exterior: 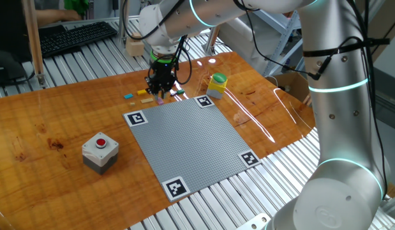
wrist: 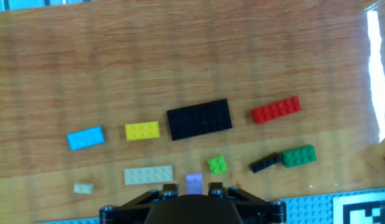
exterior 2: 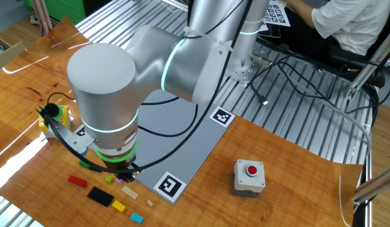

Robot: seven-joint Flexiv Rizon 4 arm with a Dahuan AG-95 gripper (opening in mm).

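My gripper points down over the loose bricks, its two fingertips apart at the bottom of the wrist view. A lavender brick [wrist: 193, 182] shows in the gap between them; no finger is seen touching it. In exterior view 1 that lavender brick [exterior: 159, 100] lies just below the gripper [exterior: 159, 91], near the baseplate's far edge. Also on the wood are a lime brick [wrist: 217, 165], a pale long brick [wrist: 148, 175], a small pale brick [wrist: 83, 188], yellow [wrist: 142, 130], blue [wrist: 86, 138], red [wrist: 276, 109], green [wrist: 299, 156] and two black bricks.
The grey baseplate [exterior: 191, 140], with marker tags at its corners, is bare where visible. A red-button box [exterior: 100, 152] stands left of it and a yellow box with a green button [exterior: 217, 85] beyond its far right corner. A cable loops around the arm.
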